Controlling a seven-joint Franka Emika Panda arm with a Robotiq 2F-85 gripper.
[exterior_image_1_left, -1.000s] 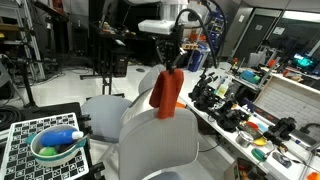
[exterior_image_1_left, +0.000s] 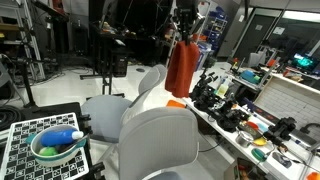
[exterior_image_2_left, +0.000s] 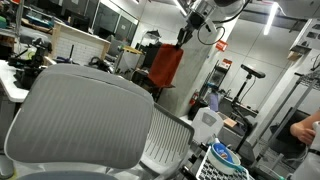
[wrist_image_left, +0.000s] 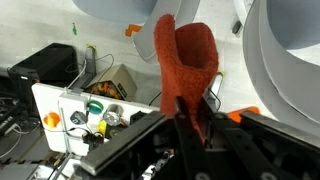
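A red-orange cloth (exterior_image_1_left: 181, 71) hangs down from my gripper (exterior_image_1_left: 186, 40), which is shut on its upper end. In the second exterior view the cloth (exterior_image_2_left: 165, 66) hangs beyond the large grey chair back, under the gripper (exterior_image_2_left: 183, 40). From the wrist, the cloth (wrist_image_left: 185, 65) bunches up between the dark fingers, hiding the fingertips. Below and around it are grey chairs, one chair back (exterior_image_1_left: 157, 140) standing nearest in the first exterior view. The cloth's lower end appears above or behind that chair back's top edge; whether they touch I cannot tell.
A green-and-white bowl (exterior_image_1_left: 58, 145) with a blue item sits on a gridded surface (exterior_image_1_left: 20, 160) at the left. Along the right runs a white table (exterior_image_1_left: 285, 165) crowded with tools. Another chair back (exterior_image_2_left: 80, 115) fills the second exterior view's foreground.
The gripper has risen and moved slightly right, carrying the cloth with it. The cloth's lower end, lower in front of the chair back earlier, is now higher and hangs straighter.
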